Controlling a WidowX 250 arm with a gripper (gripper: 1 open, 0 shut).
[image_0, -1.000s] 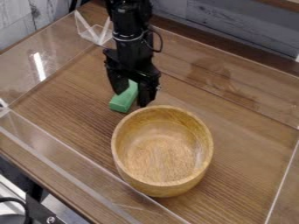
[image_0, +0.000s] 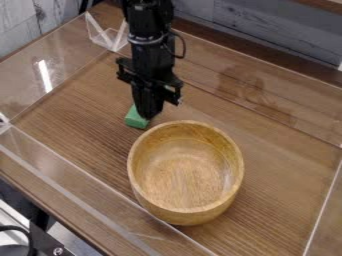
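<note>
The black arm reaches down from the top of the view, its gripper (image_0: 151, 99) low over the wooden surface just above and right of a small green object (image_0: 135, 118). The gripper partly covers the green object and looks shut; whether it touches it I cannot tell. A round tan bowl (image_0: 185, 202) sits in front, a little to the right, below the gripper.
Bare wooden surface (image_0: 267, 100) is free to the right and at the left. Clear plastic edges run along the left side, and a raised border lines the back right. A black cable lies at the bottom left.
Over the last second the gripper has shifted slightly and now covers more of the green object's upper part. The bowl has not moved.
</note>
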